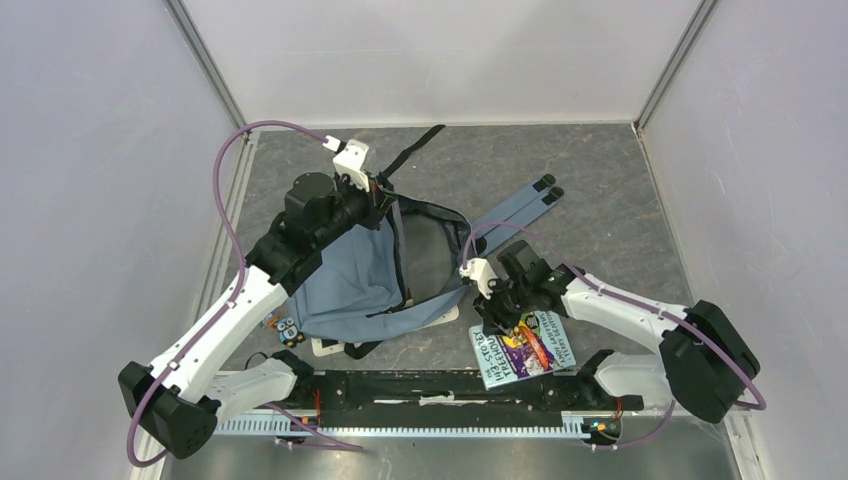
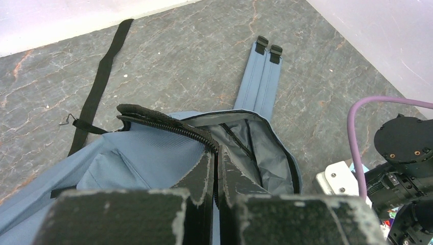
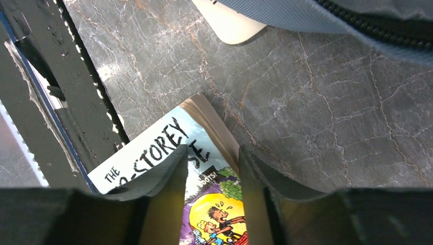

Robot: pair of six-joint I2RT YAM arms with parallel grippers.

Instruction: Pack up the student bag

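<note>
The blue student bag [image 1: 345, 270] lies on its side, its zipped mouth spread toward the right. At the upper zipper edge [image 2: 168, 122], my left gripper is shut on the bag's opening flap. A "Storey Treehouse" book [image 1: 535, 350] lies tilted on the floor, right of the bag. My right gripper is over the book's far edge, its fingers [image 3: 171, 176] part open, one over the cover and the other beside the page edge. Whether both fingers touch the book, I cannot tell.
Two blue straps [image 1: 520, 210] stretch from the bag to the upper right. Small items [image 1: 285, 328] lie left of the bag, and a pale flat object [image 1: 440, 317] shows from under it. A dark rail [image 1: 440, 392] runs along the front edge.
</note>
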